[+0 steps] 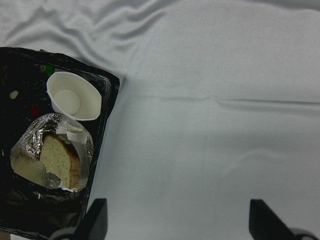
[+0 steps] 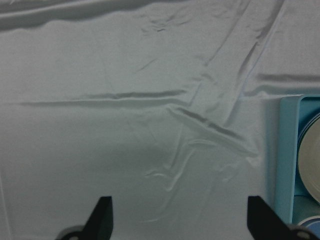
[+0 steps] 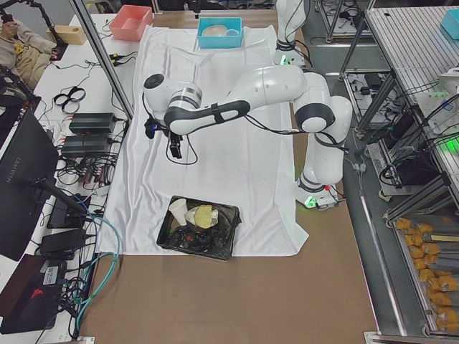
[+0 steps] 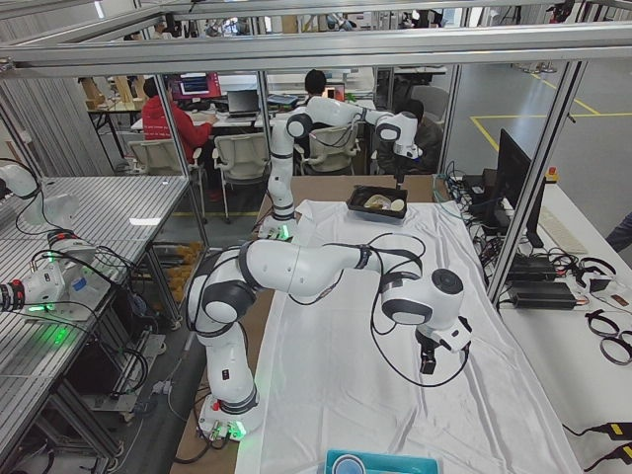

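Observation:
My left gripper stands open and empty above the cloth beside a black tray (image 3: 179,240). The tray holds a white cup (image 1: 74,97) and a slice of bread (image 1: 60,162) on crumpled foil (image 1: 35,140). My right gripper, also open and empty, hangs over the cloth at the other end, near a blue bin (image 2: 287,160) with round dishes (image 2: 310,157) inside. In the camera right view the right gripper (image 4: 428,360) is above the cloth.
The middle of the white cloth (image 3: 215,172) is clear. A monitor (image 3: 25,179), cables and black boxes line one side, with a red bin (image 3: 131,21) at the far end. Metal frame posts stand along both sides.

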